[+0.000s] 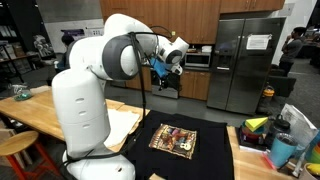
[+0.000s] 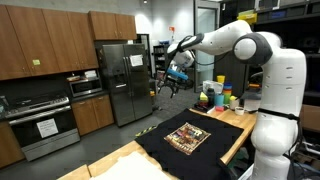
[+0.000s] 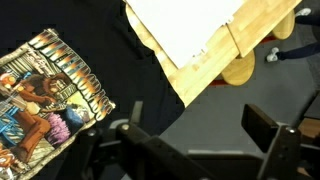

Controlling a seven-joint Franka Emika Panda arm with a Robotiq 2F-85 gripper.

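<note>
My gripper is open over the table's edge, with nothing between its wide-apart dark fingers (image 3: 146, 152). A colourful picture is printed on the black T-shirt lying flat on the table. In the wrist view the picture (image 3: 45, 105) is at the left, partly cut off by the frame, well aside from the fingers. Exterior view 2 shows the same picture (image 2: 187, 137) below the raised arm, apart from it.
White paper (image 3: 185, 30) lies on the bare wooden tabletop (image 3: 212, 66). Round stools (image 3: 238, 70) stand beyond the table edge. Cups and containers (image 1: 283, 148) crowd the right side, near a yellow-topped stack (image 1: 252, 130). Open air surrounds the gripper.
</note>
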